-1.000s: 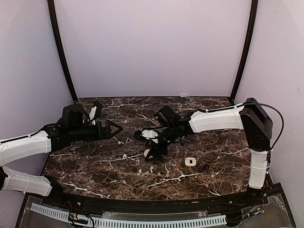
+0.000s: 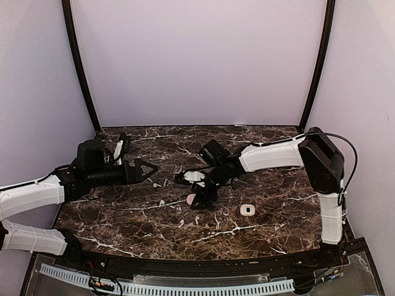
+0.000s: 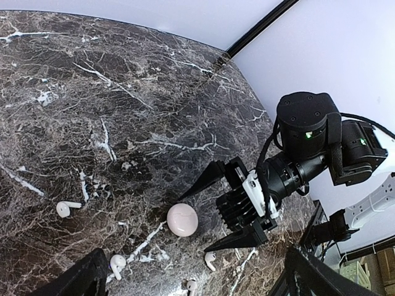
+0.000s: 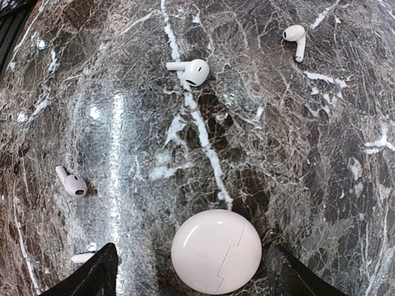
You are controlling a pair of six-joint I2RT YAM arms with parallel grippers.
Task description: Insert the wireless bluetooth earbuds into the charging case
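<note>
A round pale pink charging case (image 4: 216,250), lid closed, lies on the marble table between the spread fingers of my right gripper, which hangs low over it with nothing held. White earbuds lie loose around it: one (image 4: 196,72) and another (image 4: 294,38) above the case in the right wrist view, one (image 4: 74,185) to its left, and a partly hidden one (image 4: 83,258) lower left. My left gripper (image 2: 147,171) hangs open at the left of the table, above the earbuds, holding nothing.
A small white square object with a dark centre (image 2: 247,209) lies right of the right gripper. The back of the marble table (image 2: 148,139) is clear. White walls stand at the back and sides.
The right arm has shifted slightly left, its gripper staying low around the case. The left arm is almost unchanged.
</note>
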